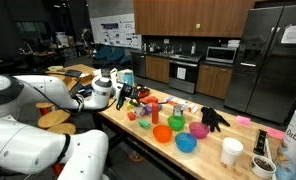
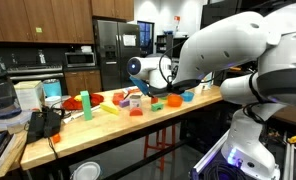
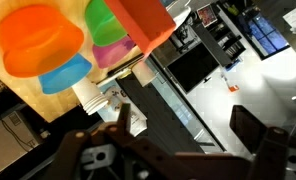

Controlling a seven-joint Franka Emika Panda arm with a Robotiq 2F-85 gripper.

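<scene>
In the wrist view my gripper shows two dark fingers standing well apart, with no object visible between them. Beyond them are an orange bowl (image 3: 38,40), a blue bowl (image 3: 66,75) and part of a green bowl (image 3: 104,22). A red upright object (image 3: 143,20) looms large at the top. From the first exterior view, the arm's white wrist (image 1: 104,92) hangs over the table's left end, left of the red bottle (image 1: 155,115). A pink bowl (image 1: 198,130) lies right of the others.
Small coloured items crowd the table left of the bowls. A black glove-like thing (image 1: 214,118) and a white tub (image 1: 231,151) are further right. In the second exterior view a green box (image 2: 86,101) stands on the table, whose near-left part holds a black device with cables.
</scene>
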